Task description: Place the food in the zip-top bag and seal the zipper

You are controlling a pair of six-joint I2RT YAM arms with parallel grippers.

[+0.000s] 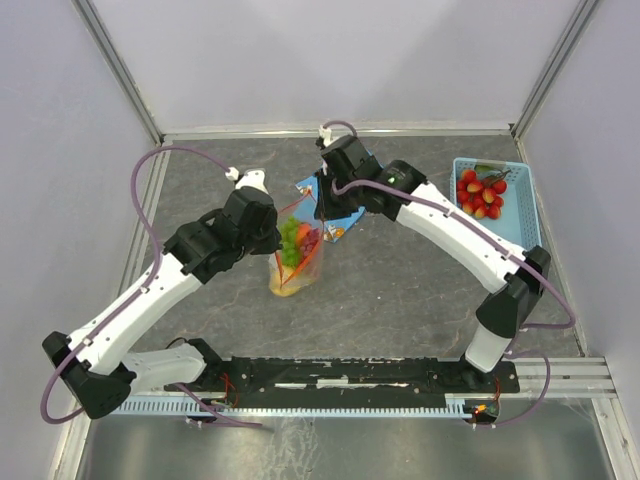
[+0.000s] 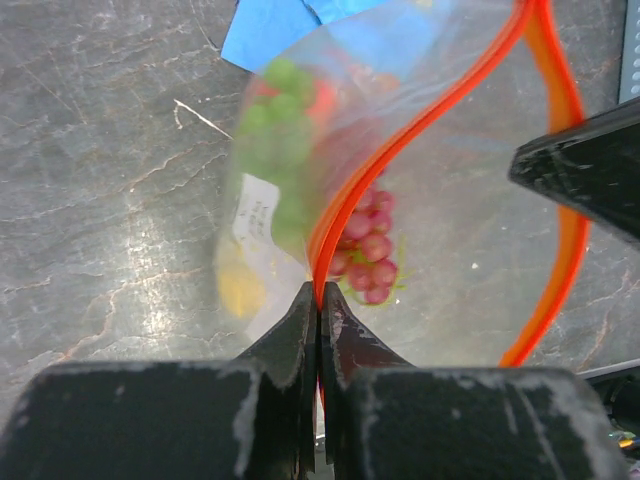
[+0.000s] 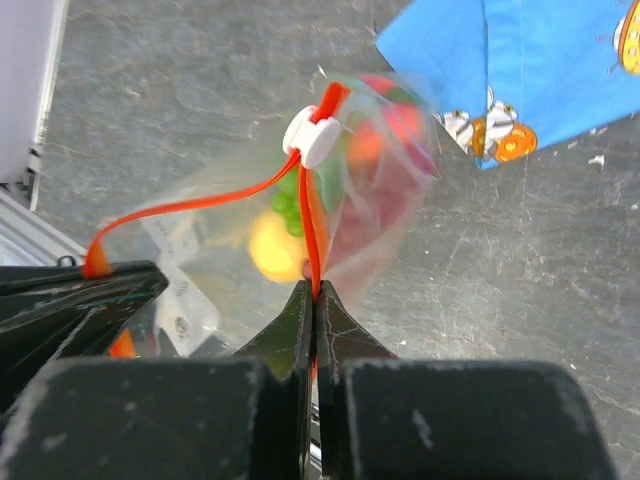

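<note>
The clear zip-top bag (image 1: 295,270) with orange zipper hangs between my grippers, holding green and red grapes (image 2: 370,250) and a yellow item (image 3: 278,245). My left gripper is shut on one zipper edge. My right gripper is shut on the other zipper edge, the white slider (image 3: 312,137) just beyond my fingertips. In the top view both grippers hold the bag's top apart, its opening partly spread.
A blue printed cloth or pouch (image 3: 530,60) lies behind the bag. A blue basket (image 1: 520,225) with red and yellow fruit stands at the right. The grey counter around is mostly clear.
</note>
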